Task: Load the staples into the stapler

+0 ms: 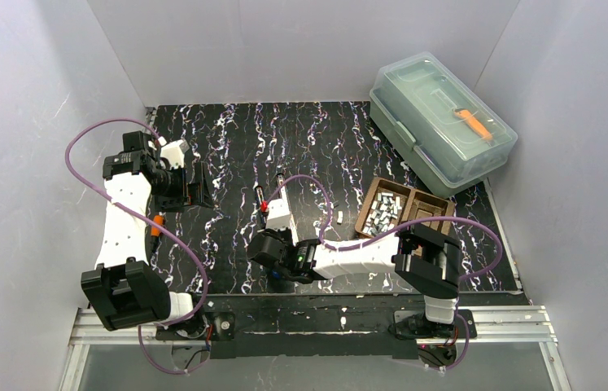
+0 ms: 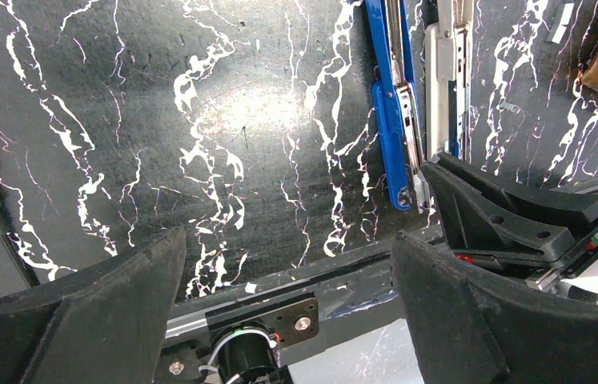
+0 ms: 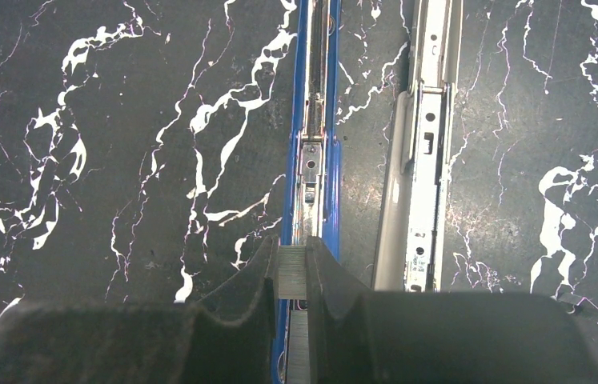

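An opened blue stapler (image 3: pixel 331 184) lies lengthwise on the dark marbled table, its metal channel facing up. Right of it lies a second opened stapler, white-grey (image 3: pixel 395 192). Between the fingertips of my right gripper is a strip of staples (image 3: pixel 292 276), held over the blue stapler's near part; whether it touches the channel cannot be told. From the side, the left wrist view shows the right gripper's dark fingers (image 2: pixel 491 204) close by the near ends of both staplers. My left gripper hangs open and empty over the table's left side.
A brown compartment box (image 1: pixel 411 192) holding several staple strips (image 1: pixel 383 213) stands on the right. Behind it sits a green lidded bin (image 1: pixel 430 106). One loose staple strip (image 1: pixel 339 217) lies mid-table. An orange-handled tool (image 1: pixel 157 221) lies at the left edge. The back middle of the table is clear.
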